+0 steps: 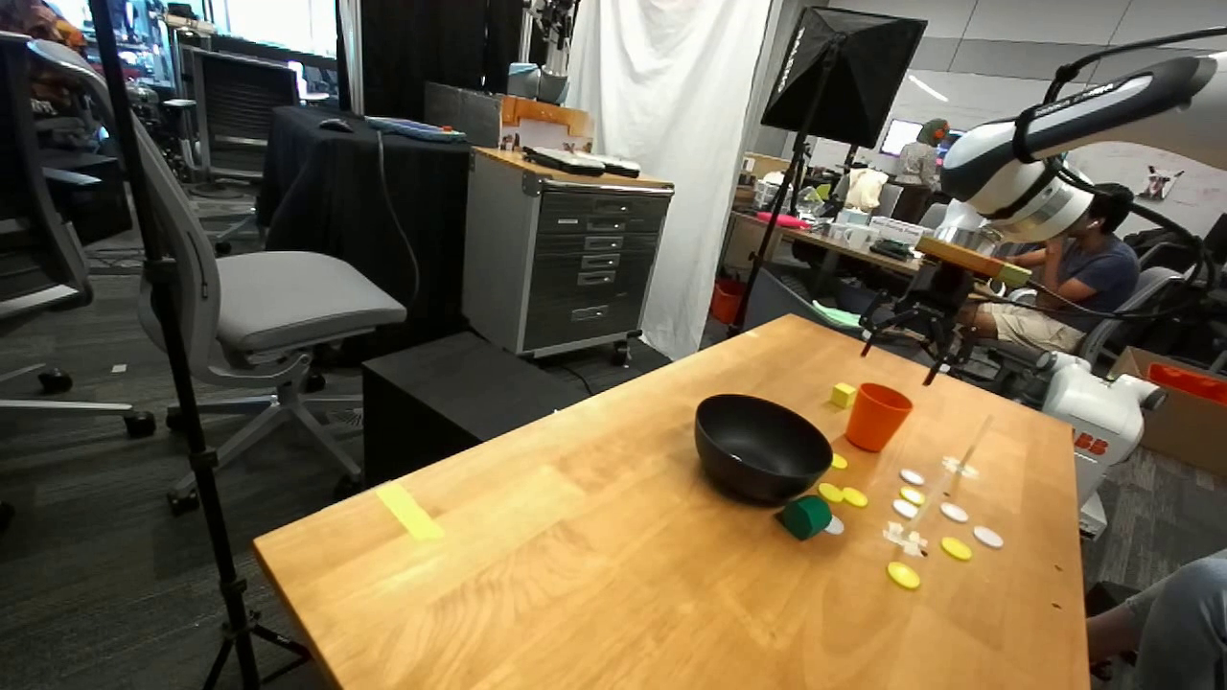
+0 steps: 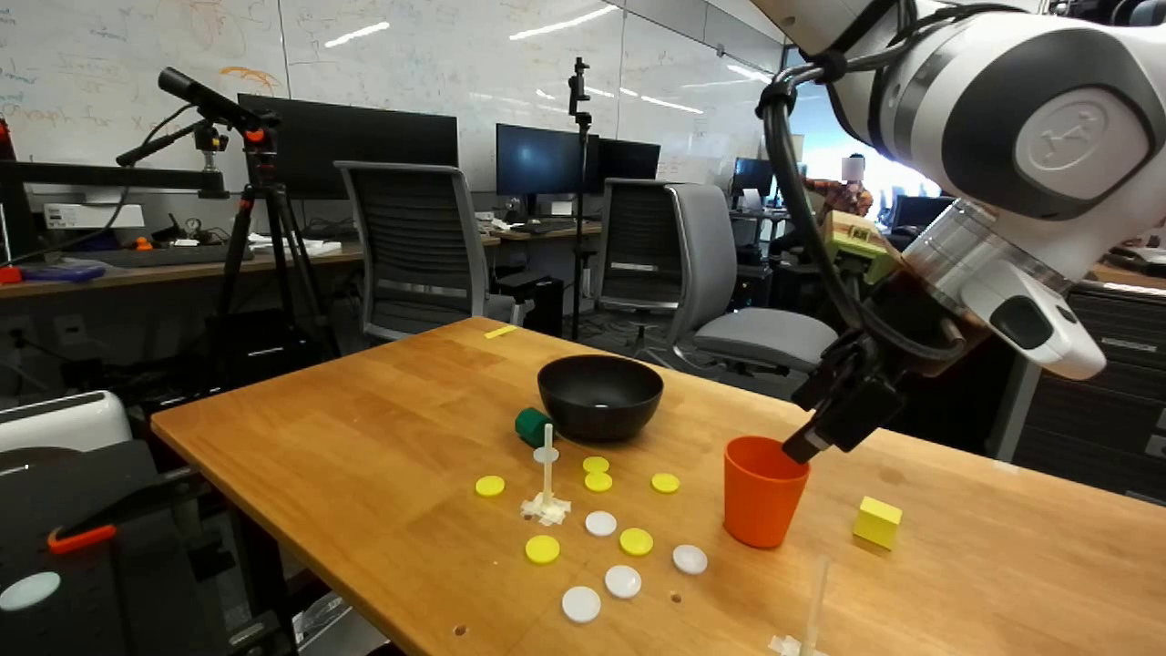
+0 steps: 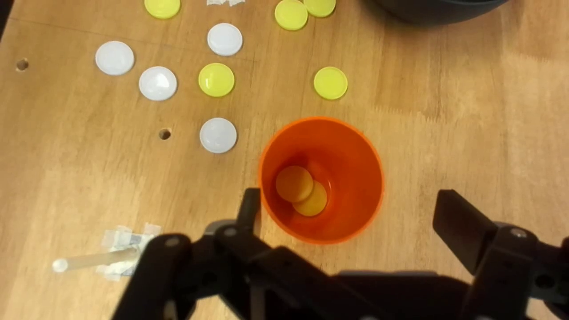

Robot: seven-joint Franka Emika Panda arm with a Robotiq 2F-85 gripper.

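My gripper (image 1: 897, 366) is open above the table, its fingers spread wide with nothing between them. Below it an orange cup (image 3: 322, 226) stands upright; the wrist view looks down into it. Two round discs (image 3: 294, 184) lie at its bottom, overlapping and tinted orange-yellow. Beside the cup sits a yellow cube (image 2: 877, 523), hidden in the wrist view. A black bowl (image 1: 736, 466) rests farther along the table, with a green cylinder-like piece (image 1: 806, 517) close to it. Loose yellow discs (image 3: 330, 83) and white discs (image 3: 218, 135) are scattered on the wood.
Two thin clear pegs are taped upright to the table: one peg (image 2: 547, 465) near the discs, another peg (image 3: 96, 261) near the cup. The end of the table (image 1: 495, 575) beyond the bowl is mostly bare, with a yellow tape strip (image 1: 408, 511).
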